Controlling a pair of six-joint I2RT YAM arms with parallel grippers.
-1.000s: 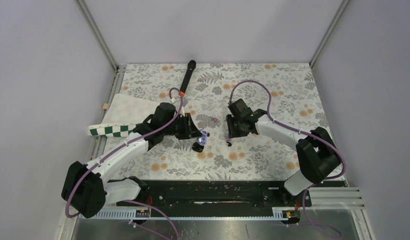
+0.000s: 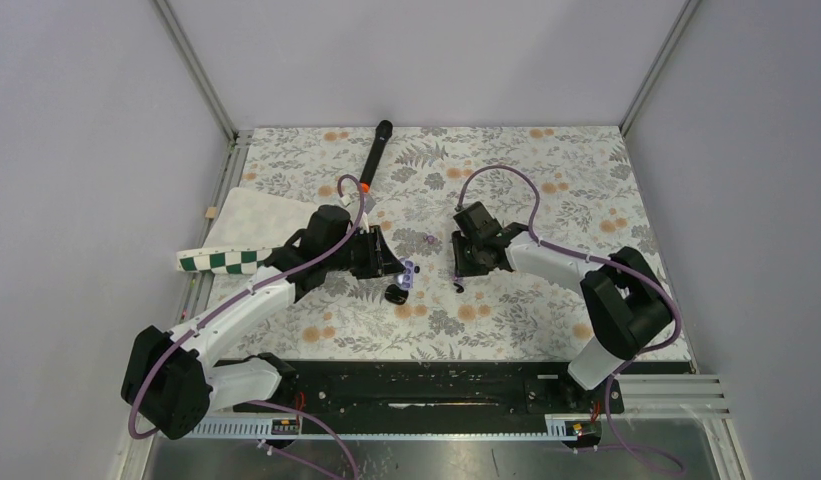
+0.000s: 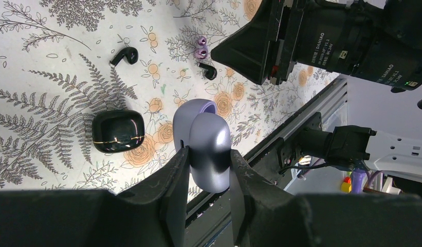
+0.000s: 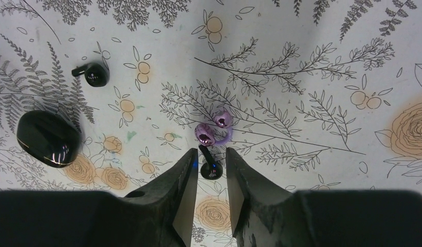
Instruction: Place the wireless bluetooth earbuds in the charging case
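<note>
The open purple charging case [image 3: 209,134] is held in my shut left gripper. Below my right gripper lie one small purple clip-on earbud [image 4: 205,134] and a black earbud [image 4: 211,170]. The right gripper is part open above the black earbud, whose stem shows between the fingertips; I cannot tell that it touches it. A second black earbud [image 4: 96,75] lies farther left in the right wrist view, near a glossy black case [image 4: 48,139], which sits beside the purple case in the top view.
A black microphone [image 2: 376,155] lies at the back centre. A white pad [image 2: 256,222] with a green checked strip [image 2: 221,261] is at the left. The right half of the patterned table is mostly clear.
The right arm has shifted slightly over the last second, its gripper staying near the small pieces. The left arm has not visibly moved.
</note>
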